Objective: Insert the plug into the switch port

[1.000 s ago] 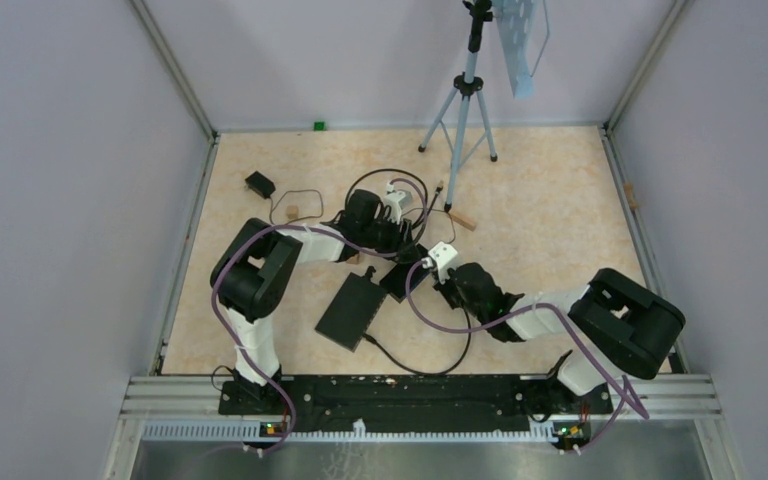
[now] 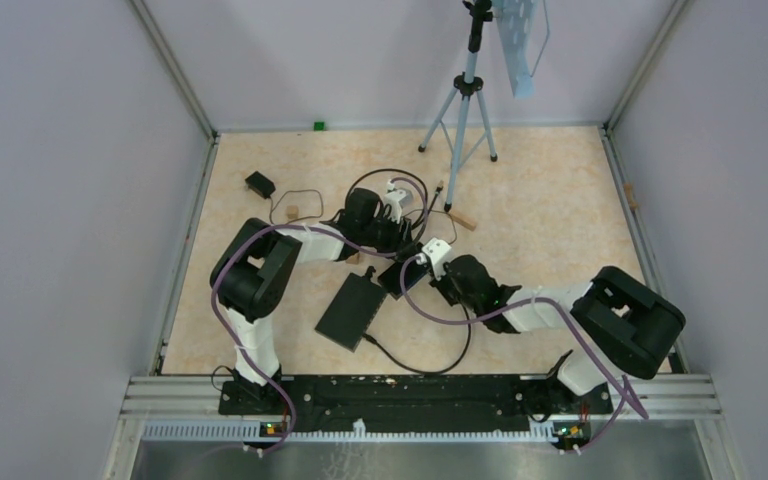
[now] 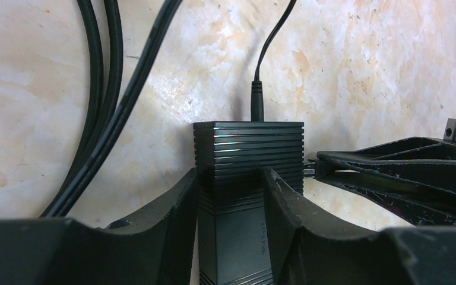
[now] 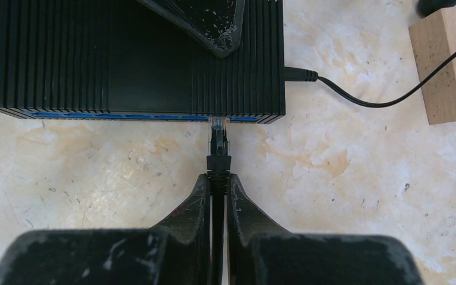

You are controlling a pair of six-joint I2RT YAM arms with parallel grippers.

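Observation:
The black ribbed switch [image 4: 148, 59] shows a blue strip of ports [image 4: 124, 116] along its lower side in the right wrist view. In the left wrist view, my left gripper is shut on the switch [image 3: 258, 142], a finger on each side of its body. My right gripper is shut on the network plug [image 4: 218, 142], gripping its black boot and cable. The plug's clear tip meets the port edge of the switch near the power-cord end. How deep the tip sits is hidden by the switch's edge.
A thin power cord [image 4: 356, 102] leaves the switch's short side, near a wooden block [image 4: 445, 71]. In the top view a larger black box [image 2: 351, 312] lies to the left, its cable [image 2: 410, 368] looping towards the right gripper. Open table lies at the far right.
My right gripper has shifted slightly left and up in the top view, towards the switch. The left arm and the switch look nearly unmoved.

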